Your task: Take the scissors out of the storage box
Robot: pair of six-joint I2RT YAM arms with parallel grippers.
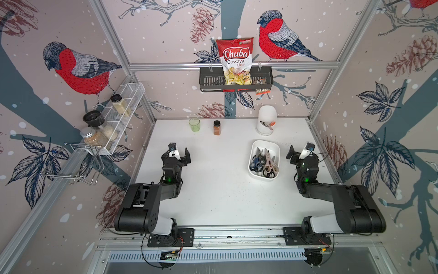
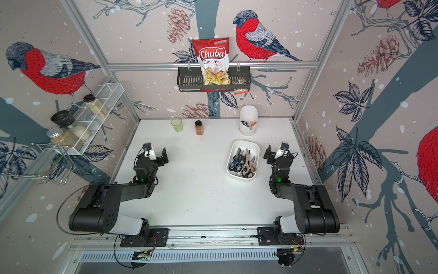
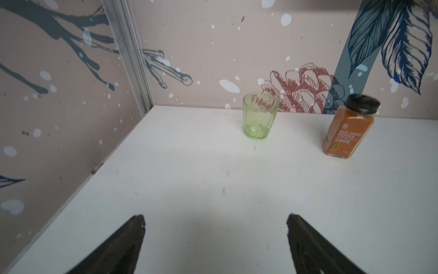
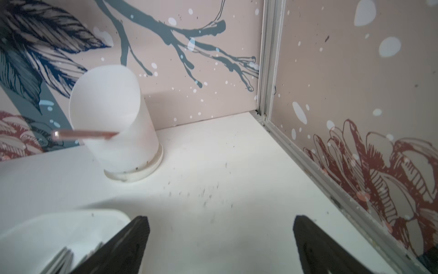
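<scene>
A white storage box (image 1: 251, 174) stands on the right half of the table with several scissors inside. Among them, a pair with pinkish-beige handles (image 1: 272, 165) lies on the right and blue-handled scissors (image 2: 235, 164) on the left. My right gripper (image 1: 298, 154) is open just right of the box, nothing between its fingers; the right wrist view catches only the box's corner (image 4: 119, 214) at lower left. Far to the left, my left gripper (image 1: 180, 155) is also open and empty over bare table. Exactly how the scissors overlap is hard to make out.
Behind the box stands a white round container (image 1: 267, 114) with something in it. A green glass (image 3: 258, 116) and a red pepper jar (image 3: 350, 126) sit at the back. The table (image 1: 219, 196) is clear in its middle. Above hangs a dark shelf (image 1: 212, 81) with a chips bag.
</scene>
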